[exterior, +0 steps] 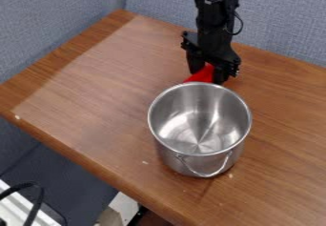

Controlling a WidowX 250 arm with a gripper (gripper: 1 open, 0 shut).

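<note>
My black gripper (208,70) is low over the table just behind a large steel pot (181,148), shut on a red object (197,78). The red object is partly hidden by the fingers and the pot's rim, so its shape is hard to tell. The pot stands upright, and its visible inside is empty.
The wooden table (90,87) is clear to the left and on the right. Grey padded walls border it at the back and left. A dark gap with a cable and white items lies beyond the lower-left edge.
</note>
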